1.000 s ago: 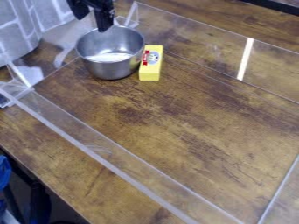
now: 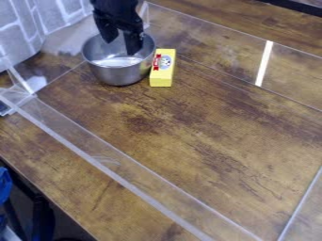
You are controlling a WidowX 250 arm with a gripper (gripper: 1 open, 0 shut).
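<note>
A steel pot [image 2: 116, 68] stands at the upper left of the wooden table. My black gripper [image 2: 120, 38] hangs from the top of the view over the pot, open, with its fingertips at about the rim or just inside it. A yellow box [image 2: 163, 70] with a red and white label lies just right of the pot.
Clear plastic panels [image 2: 101, 169] run along the table's sides. A pale textured surface [image 2: 28, 38] is at the upper left. The middle and right of the wooden table [image 2: 214, 141] are bare.
My gripper has moved down and to the right, lower over the pot. The pot and the yellow box have not visibly moved.
</note>
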